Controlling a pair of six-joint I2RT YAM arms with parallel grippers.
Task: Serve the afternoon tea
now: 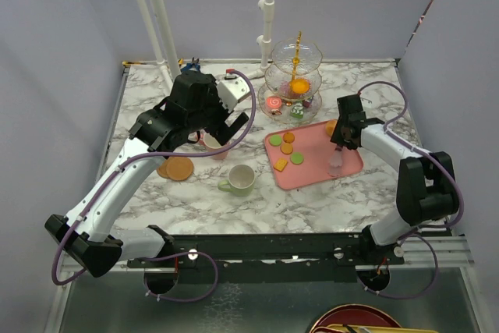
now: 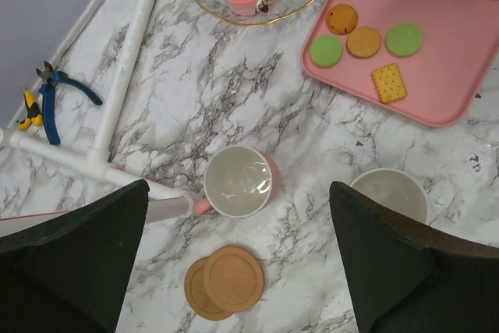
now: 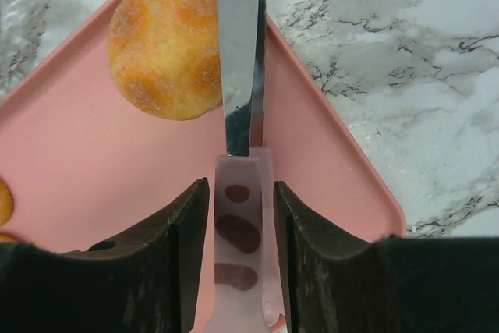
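Note:
On the pink tray are small cookies, green discs, a square cracker, a round bun and tongs with a pale pink grip. My right gripper straddles that grip, part open, its fingertips either side of it; contact is unclear. My left gripper hangs open above the table, empty. A tiered stand holds treats at the back. A pink cup and pale green cup stand left of the tray.
Wooden coasters lie at the left. White pipes and pliers are along the back. Bare marble surrounds the cups and the tray's front.

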